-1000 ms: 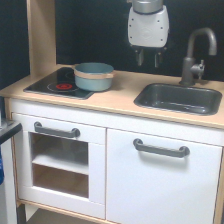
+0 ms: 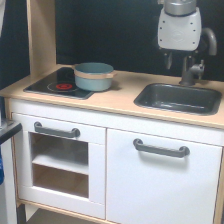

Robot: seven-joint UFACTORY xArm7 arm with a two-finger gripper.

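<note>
My gripper (image 2: 179,62) hangs at the upper right, pointing down, under a pale grey wrist housing. It is above the far side of the sink, close in the picture to the dark faucet (image 2: 190,75), which partly blends with its right finger. Its dark fingers stand apart and nothing shows between them. On the toy stove at the left rests a blue-grey pot (image 2: 94,80) with a brownish rim, clear of my gripper.
The black hob (image 2: 55,86) shows a red ring left of the pot. A dark sink (image 2: 178,99) is set into the wooden counter (image 2: 125,97), with bare counter between pot and sink. Below are an oven door (image 2: 62,165) and a white cabinet door (image 2: 160,180), both shut.
My gripper has moved to the right, toward the faucet. The pot, sink and doors look the same.
</note>
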